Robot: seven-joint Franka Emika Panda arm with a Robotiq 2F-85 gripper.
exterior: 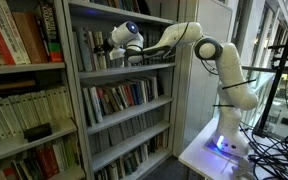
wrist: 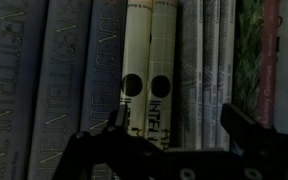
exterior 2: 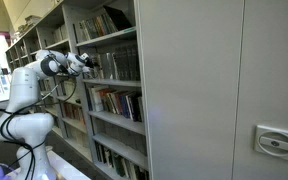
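Note:
My gripper stands open in front of a row of upright books, its two dark fingers spread wide at the bottom of the wrist view. Between and beyond them are two cream spines (wrist: 149,75) with black dots. Dark books lettered "INTELLIGENCE" (wrist: 59,85) fill the left side. To the right come thin grey spines (wrist: 209,70), then a green book (wrist: 249,55) and a reddish one (wrist: 270,70). In exterior view 1 the arm (exterior: 159,42) reaches left to an upper shelf. Nothing shows held; contact with the books cannot be made out.
Shelves of books (exterior: 124,97) continue below the gripper, with a bookcase (exterior: 24,75) on the left. A pale panel (exterior 2: 189,90) stands beside the shelves in exterior view 2. The arm's base is on a white table (exterior: 202,157), near loose black cables (exterior: 274,155).

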